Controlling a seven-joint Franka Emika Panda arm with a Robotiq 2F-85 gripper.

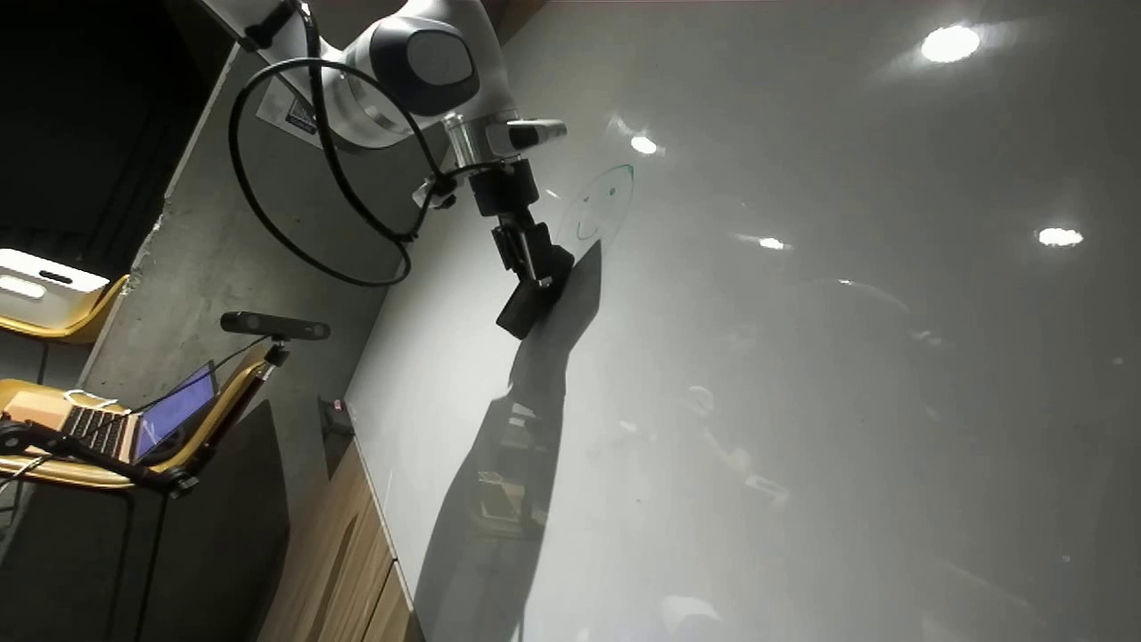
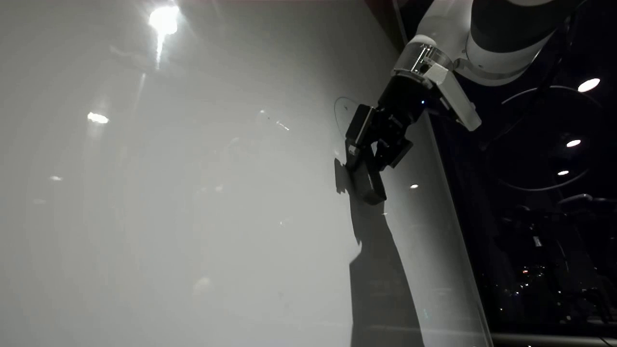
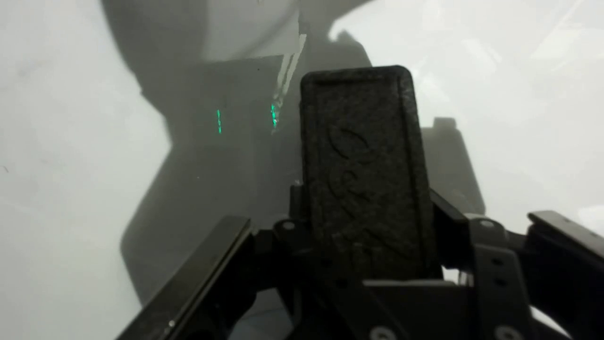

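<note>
A dark, block-shaped eraser fills the middle of the wrist view, its long side pointing away from the hand. My gripper is shut on it, one finger along each side. In exterior view 2 the eraser is tilted close to the whiteboard; whether it touches cannot be told. A green smiley face drawing is on the board just beside the gripper, its lower part close to the hand. In exterior view 2 the arm partly covers this drawing.
The board is broad and largely bare, with bright lamp reflections. A laptop on a yellow chair and a camera on a stand are off to the left. A black cable loops from the arm.
</note>
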